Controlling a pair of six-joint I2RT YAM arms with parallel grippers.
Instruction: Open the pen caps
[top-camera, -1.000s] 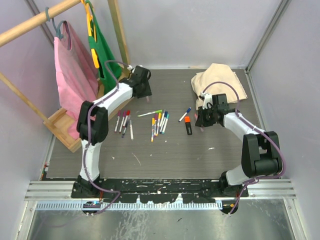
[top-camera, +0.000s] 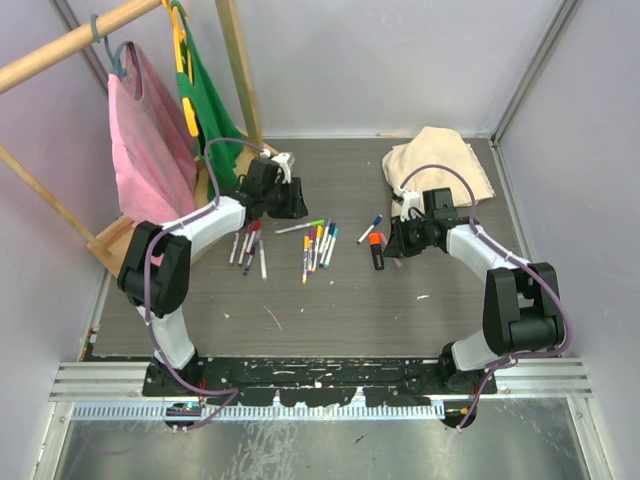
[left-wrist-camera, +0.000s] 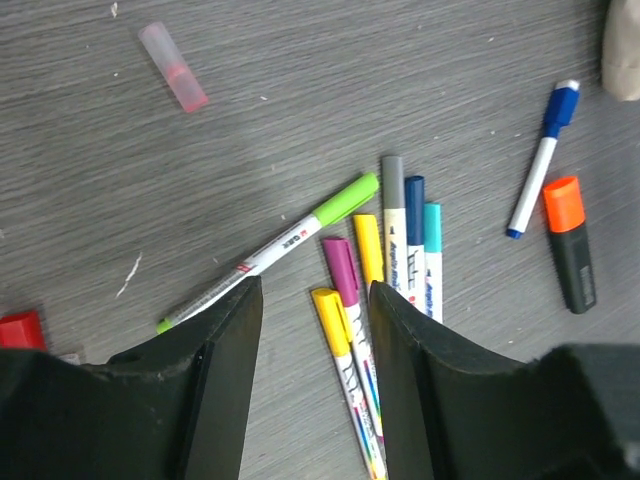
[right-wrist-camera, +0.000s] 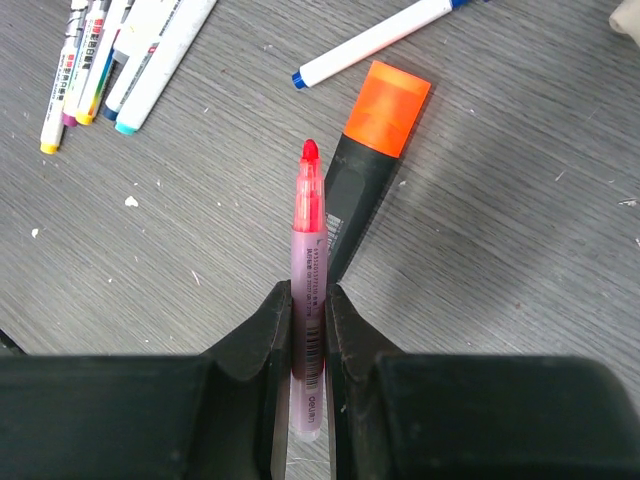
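My right gripper (top-camera: 397, 243) holds an uncapped pink marker (right-wrist-camera: 308, 290) between its fingers, red tip up, over an orange-capped black highlighter (top-camera: 376, 252). My left gripper (top-camera: 293, 208) is part open with nothing visible between its fingers, above a row of capped pens: a green one (left-wrist-camera: 268, 254), yellow, purple (left-wrist-camera: 344, 275), grey, navy and teal. A loose translucent pink cap (left-wrist-camera: 172, 65) lies beyond them. A blue-capped white marker (top-camera: 369, 229) lies near the highlighter. More pens (top-camera: 247, 245) lie at the left of the group.
A beige cloth bag (top-camera: 440, 160) lies at the back right. A wooden rack (top-camera: 240, 80) with pink and green fabric stands on the left. The front of the table (top-camera: 340, 310) is mostly clear.
My left gripper has moved forward from the back, leaving the pink cap behind, and now sits over the pens. My right gripper has shifted slightly left with the marker.
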